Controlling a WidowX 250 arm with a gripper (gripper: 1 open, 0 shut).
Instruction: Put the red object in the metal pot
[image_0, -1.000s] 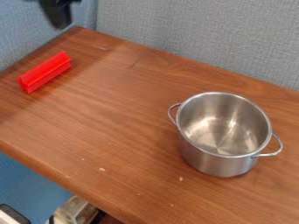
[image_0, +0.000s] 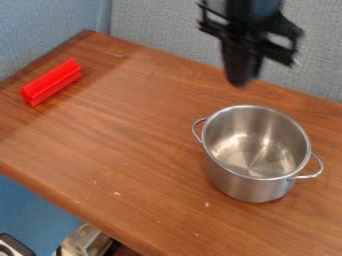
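The red object (image_0: 51, 82), a block-like bar, lies on the wooden table near its left edge. On the right side of the table stands the metal pot (image_0: 254, 150), upright with two loop handles. Its inside looks empty. My gripper (image_0: 246, 62) appears dark and motion-blurred at the top of the view, above and behind the pot and well away from the red object. The blur hides how its fingers stand, and nothing red shows at it.
The wooden table (image_0: 140, 130) is bare between the red object and the pot. Grey wall panels (image_0: 160, 25) rise behind the back and left edges. Some metal hardware (image_0: 87, 243) sits below the table at the lower left.
My gripper has swept from the upper left, near the red object, across to the right and above the pot. Neither the red object nor the pot has moved.
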